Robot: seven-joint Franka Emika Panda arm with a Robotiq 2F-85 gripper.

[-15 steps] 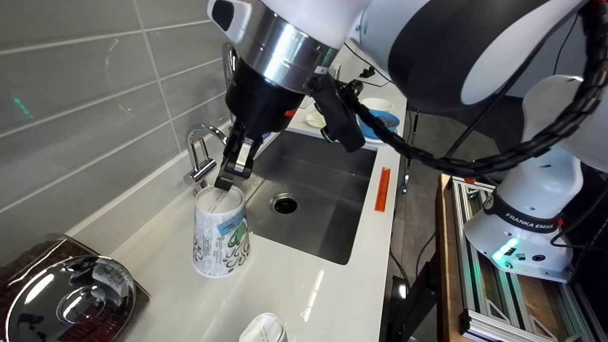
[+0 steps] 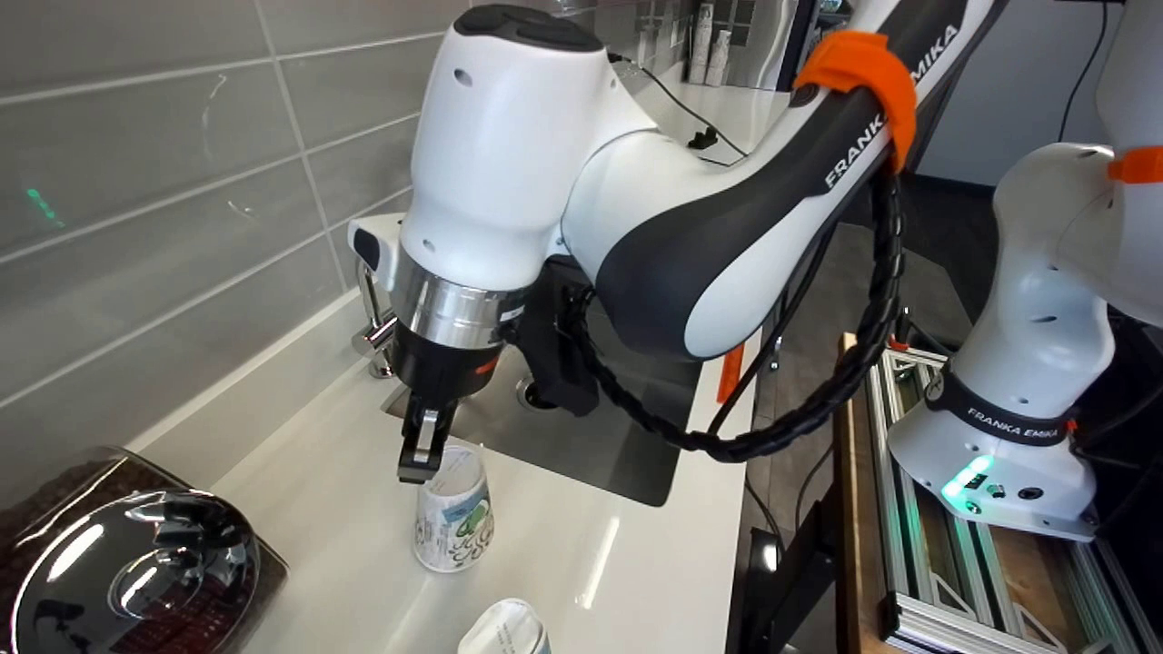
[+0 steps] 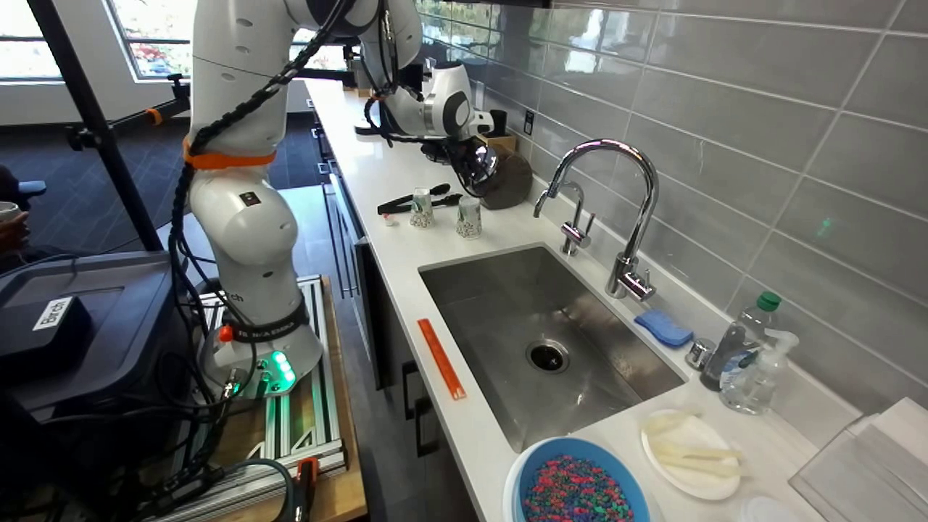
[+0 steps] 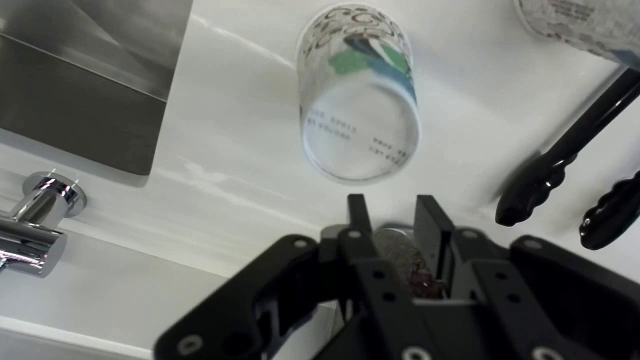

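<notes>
A paper cup (image 2: 455, 529) with a green and blue print stands upside down on the white counter, near the sink's corner. In the wrist view that cup (image 4: 360, 129) shows its closed base, just beyond the fingertips. My gripper is part open, with a clear gap between its fingers and no cup held there. From the side, the gripper (image 2: 417, 470) hangs by the cup's upper left edge; whether it touches cannot be told. A second cup (image 3: 422, 209) stands nearby, partly cut off in the wrist view.
Black tongs (image 4: 534, 186) lie near the cups. A dark container with a shiny lid (image 2: 169, 578) stands beside the wall. Beyond the cups are the steel sink (image 3: 487, 326), the chrome faucet (image 3: 648, 209) and an orange strip (image 3: 441, 358).
My arm and gripper have moved lower and toward the left in exterior view 1. The cup has shifted down and right there and looks smaller. The second cup and the lidded container have not moved.
</notes>
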